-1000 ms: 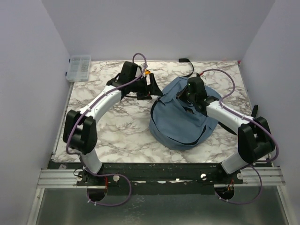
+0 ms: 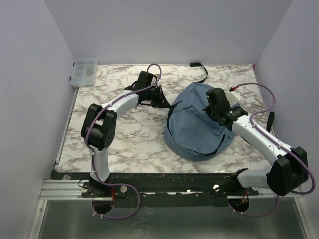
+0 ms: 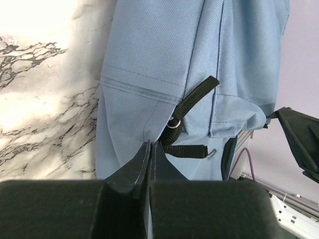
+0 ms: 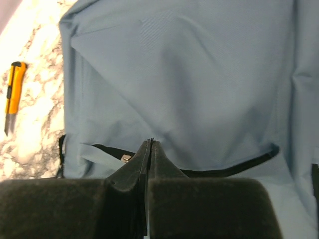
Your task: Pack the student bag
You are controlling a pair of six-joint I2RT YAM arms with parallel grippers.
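Note:
A light-blue fabric bag (image 2: 192,132) lies on the right half of the table, its opening edged by a black zip. My left gripper (image 2: 172,105) is shut at the bag's left edge. In the left wrist view its fingertips are beside a black strap loop (image 3: 172,130), with nothing visible between them. Across the opening, my right gripper (image 2: 204,109) is shut on the bag's edge; a fold of cloth (image 3: 261,119) peaks at its tips in the left wrist view. The right wrist view shows a zip pull (image 4: 126,158) close to those fingers; the pinched part is hidden.
A yellow cutter knife (image 4: 15,88) lies on the table beyond the bag. At the back left corner sits a clear plastic case (image 2: 83,72). A black strap (image 2: 200,69) reaches out behind the bag. Table on the left and front is otherwise bare.
The left gripper has gone from open to shut and moved slightly forward. The right gripper has moved rightward, and the bag has shifted right with it.

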